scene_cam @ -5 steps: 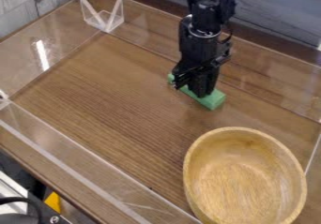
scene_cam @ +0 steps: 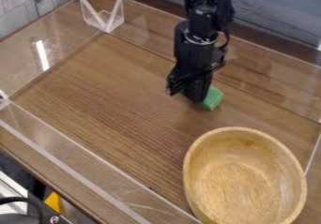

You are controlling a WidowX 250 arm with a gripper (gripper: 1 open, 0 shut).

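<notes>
My black gripper (scene_cam: 186,85) reaches down from the top centre of the wooden table, its tip low over a small green block (scene_cam: 212,100). The gripper covers most of the block, leaving its right end in view. The fingers look close together; I cannot see anything held between them.
A large tan bowl (scene_cam: 245,188) fills the lower right. A clear plastic holder (scene_cam: 103,12) stands at the upper left. The left and middle of the table (scene_cam: 100,97) are otherwise bare. A wall runs along the back right.
The gripper has moved slightly down and left over the green block, and now hides more of it.
</notes>
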